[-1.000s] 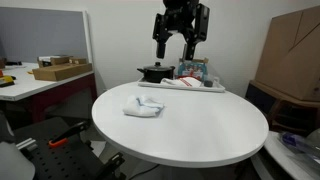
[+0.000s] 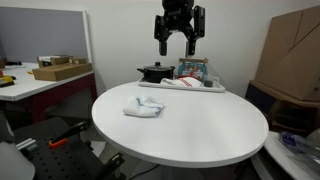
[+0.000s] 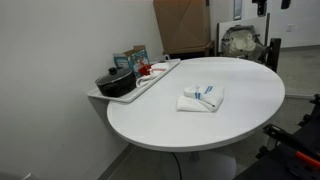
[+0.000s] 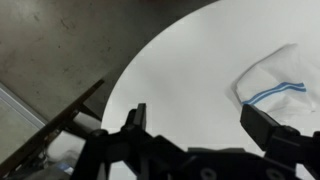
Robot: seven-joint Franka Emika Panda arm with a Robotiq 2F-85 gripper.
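A white cloth with blue stripes [image 2: 143,107] lies bunched and folded on the left part of the round white table. Exterior view 2 shows the same cloth [image 3: 201,98] near the middle of the tabletop. My gripper [image 2: 177,48] hangs high above the table, open and pointing down, with nothing between its fingers. In the wrist view, the gripper has its fingers wide apart over bare tabletop, and the cloth [image 4: 275,88] lies up and to the right, clear of them.
Along the table's back edge, a tray [image 3: 130,94] carries a black lidded pot [image 3: 115,82], another cloth [image 3: 153,74] and a colourful box [image 3: 136,56]. Cardboard boxes [image 2: 62,68] stand on a separate surface at the left. Much of the round table is bare.
My open gripper has shifted slightly to the back in exterior view 1. The cloth and the things on the tray have stayed in place.
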